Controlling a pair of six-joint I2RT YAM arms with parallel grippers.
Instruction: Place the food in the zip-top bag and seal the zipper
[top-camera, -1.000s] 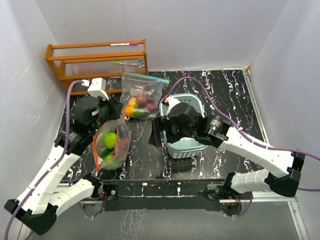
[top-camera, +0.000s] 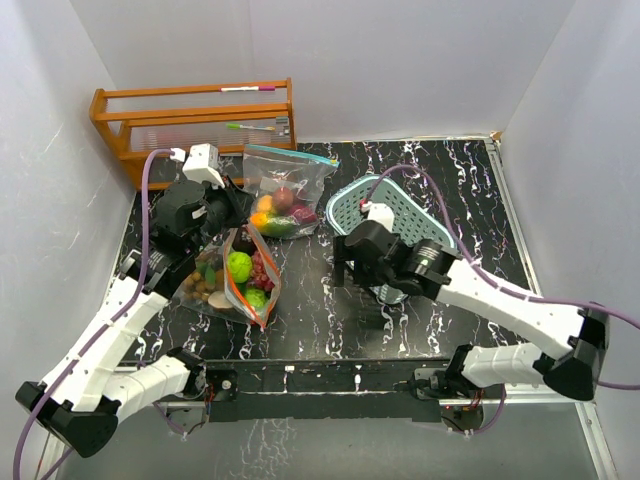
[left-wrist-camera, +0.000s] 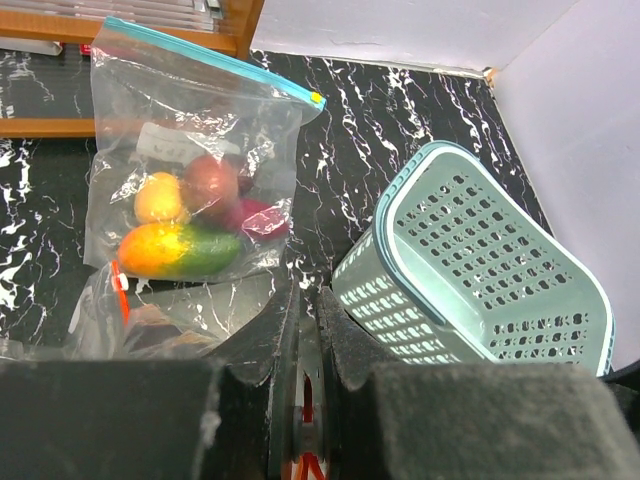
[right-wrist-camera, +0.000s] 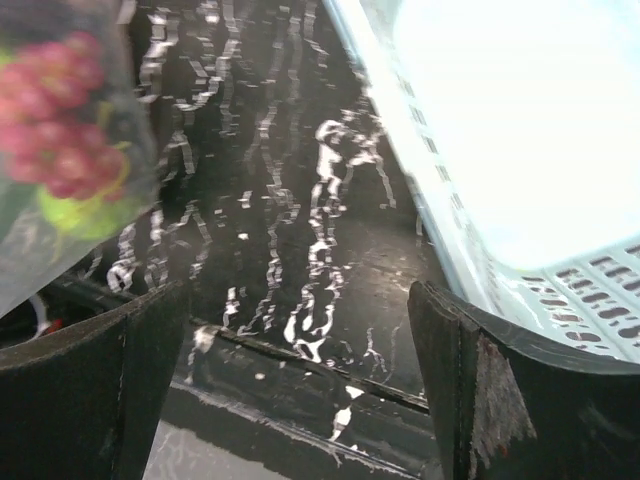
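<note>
A clear zip bag with an orange zipper (top-camera: 262, 313) stands left of centre, its mouth gaping to the right. Inside it are green fruit (top-camera: 240, 266), red grapes (top-camera: 264, 279) and small brown items (top-camera: 208, 284). My left gripper (top-camera: 240, 208) is shut on the top edge of this bag; in the left wrist view, orange strip shows between its fingers. Over the bare counter between bag and basket, my right gripper (top-camera: 342, 262) stands open and empty. In the right wrist view the grapes (right-wrist-camera: 60, 120) are at the upper left.
A closed-looking blue-zip bag (top-camera: 286, 190) of fruit lies behind. The pale green basket (top-camera: 345, 205) is at the right, tilted, partly under my right arm; no food shows inside it. A wooden rack (top-camera: 205, 115) stands at the back left. The front middle counter is free.
The orange-zip bag has swung round to the right, and grapes and brown items now show in it. Both grippers have shifted right. The basket has moved right and tilted.
</note>
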